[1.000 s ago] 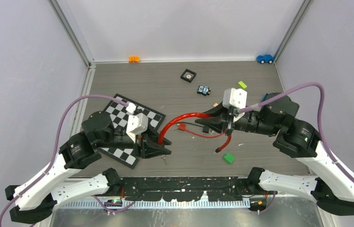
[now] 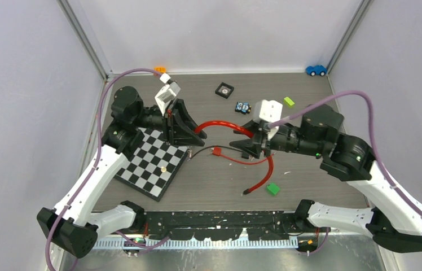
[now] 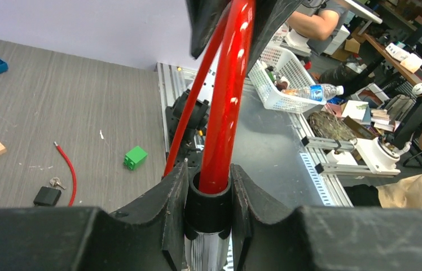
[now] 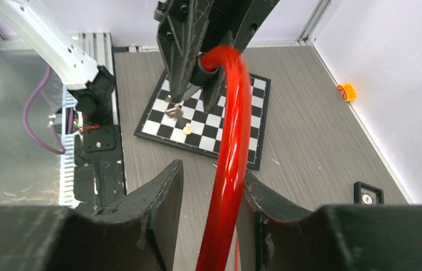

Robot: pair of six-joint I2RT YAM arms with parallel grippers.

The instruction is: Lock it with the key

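Note:
A thick red cable lock arches between the two grippers. My left gripper [image 2: 202, 135] is shut on its black end collar [image 3: 209, 212], with a silver barrel [image 3: 206, 248] below. Near that barrel a small metal key [image 4: 174, 111] shows over the chessboard; whether it sits in the lock, I cannot tell. My right gripper stands open around the red cable [image 4: 228, 164], a gap showing between the cable and the left finger. Past the right gripper the cable curls down to a free dark tip [image 2: 247, 191].
A chessboard [image 2: 155, 164] lies under the left arm. On the table are a thin red cable [image 2: 242, 162], a black block [image 3: 47, 196] with a key beside it [image 3: 56, 182], and a green block [image 2: 273, 189]. The back middle holds small items.
My left gripper moved toward the back. The right gripper has come slightly left and its fingers have spread. The cable's free end now hangs longer and nearer the front.

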